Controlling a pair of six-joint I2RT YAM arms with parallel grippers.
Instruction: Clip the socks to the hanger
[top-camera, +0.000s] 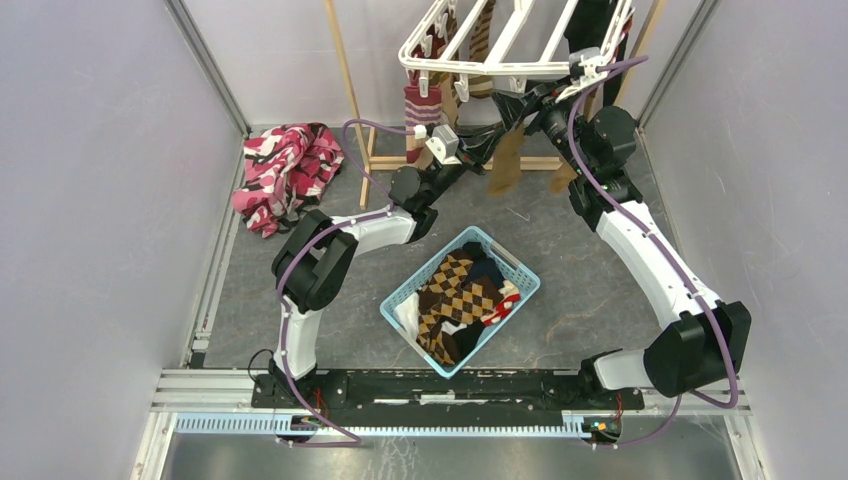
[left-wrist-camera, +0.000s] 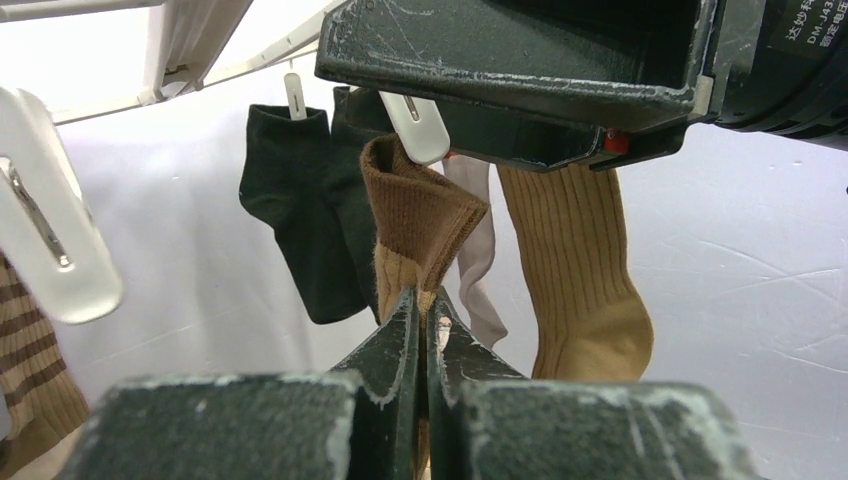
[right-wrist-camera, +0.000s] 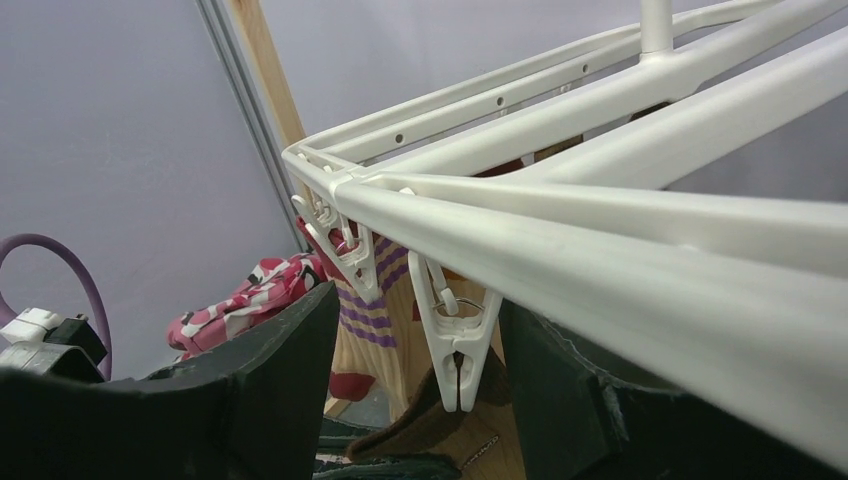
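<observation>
The white hanger (top-camera: 490, 67) hangs at the top of the top view, with several socks clipped to it. My left gripper is shut on a brown ribbed sock (left-wrist-camera: 425, 205) and holds it upright below its cuff. A white clip (left-wrist-camera: 420, 135) overlaps that cuff; whether it grips the cloth I cannot tell. In the right wrist view, my right gripper is part open, its fingers on either side of a clip (right-wrist-camera: 450, 335). That clip's tips look close together, with brown sock cloth (right-wrist-camera: 490, 440) behind and below them.
A blue basket (top-camera: 385, 315) of socks sits on the floor in front. Pink patterned cloth (top-camera: 285, 175) lies at the left. Another clip (left-wrist-camera: 60, 225) and hanging black socks (left-wrist-camera: 300, 210) are close to the left gripper. Open floor surrounds the basket.
</observation>
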